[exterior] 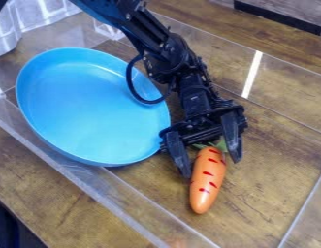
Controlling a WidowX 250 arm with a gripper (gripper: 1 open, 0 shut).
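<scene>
An orange toy carrot (207,184) with red marks and a green top lies on the wooden surface at lower middle right. My black gripper (206,149) is down over the carrot's top end, one finger on each side of the green part. Whether the fingers press on the carrot or only stand around it I cannot tell. A blue plate (85,111) lies to the left, close beside the gripper.
A clear plastic panel or tray edge runs along the lower left. A white object (13,21) sits at the top left. The wooden surface (279,116) to the right is clear, crossed by pale lines.
</scene>
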